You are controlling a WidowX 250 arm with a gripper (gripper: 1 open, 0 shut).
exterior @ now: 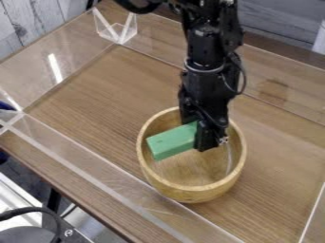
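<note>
In the camera view, a round wooden bowl (191,181) sits in the lower middle of the wooden surface. The black gripper (197,125) reaches down from the top into the bowl's back part, shut on a green block (169,142). The block is inside the bowl's outline, tilted; whether it touches the bottom is not clear.
A white wire or plastic holder (114,28) stands at the back left. The wooden table (83,95) is clear to the left and right of the bowl. Black cables lie at the lower left corner.
</note>
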